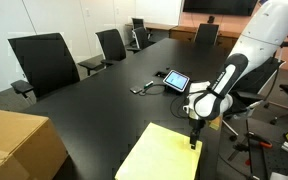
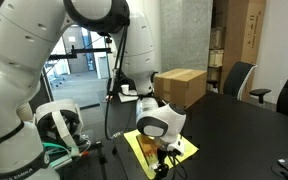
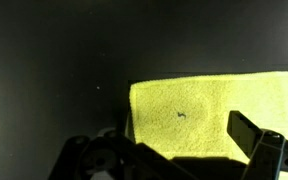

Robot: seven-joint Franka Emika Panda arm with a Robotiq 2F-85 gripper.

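Observation:
A yellow cloth (image 1: 159, 157) lies flat on the black table; its near corner fills the lower right of the wrist view, where the towel-like weave of the cloth (image 3: 209, 110) shows with a small dark mark on it. My gripper (image 1: 195, 143) is low over the cloth's right-hand corner. In the wrist view the gripper stands open, its two dark fingers well apart and both cloth and bare black tabletop visible beneath them. In exterior view 2 the gripper (image 2: 166, 168) is at the cloth's near side, partly hidden by the arm. Whether the fingertips touch the cloth I cannot tell.
A tablet-like screen (image 1: 176, 81) and small dark items lie farther along the table. Cardboard boxes (image 1: 19, 145) stand at the left, and office chairs (image 1: 44, 62) line the table. Much of the black tabletop (image 1: 94, 110) is bare.

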